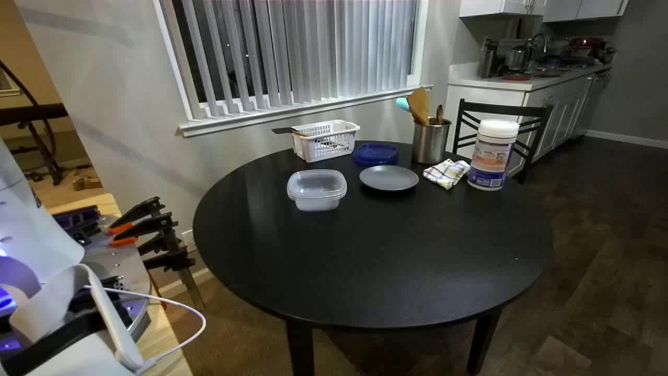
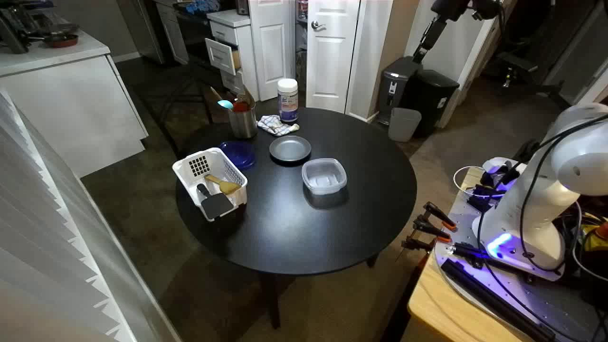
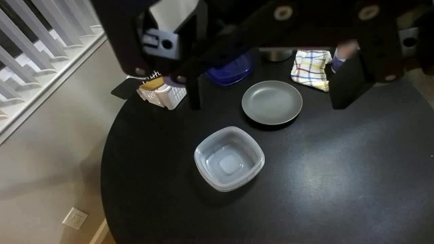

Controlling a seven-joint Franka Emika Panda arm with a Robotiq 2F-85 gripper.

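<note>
In the wrist view my gripper stands open, its two dark fingers wide apart with nothing held between them. It is above the black round table [image 3: 154,195]. A clear, square plastic container [image 3: 230,160] sits upright and empty on the tabletop. Beside it lies a grey plate [image 3: 272,102], also empty. Farther back are a blue lid [image 1: 376,154] and a folded checked cloth [image 1: 446,172]. The white basket [image 2: 236,171] holds a black spatula [image 2: 216,205] and a wooden spoon [image 2: 228,186]. Exterior view 1 does not show the gripper.
A steel utensil pot [image 1: 430,143] and a tall white-lidded tub [image 1: 491,156] stand at the table's back right. Behind the basket is the window wall [image 1: 250,138]. A dark chair [image 1: 532,113] is beyond the tub. The table's front half is clear.
</note>
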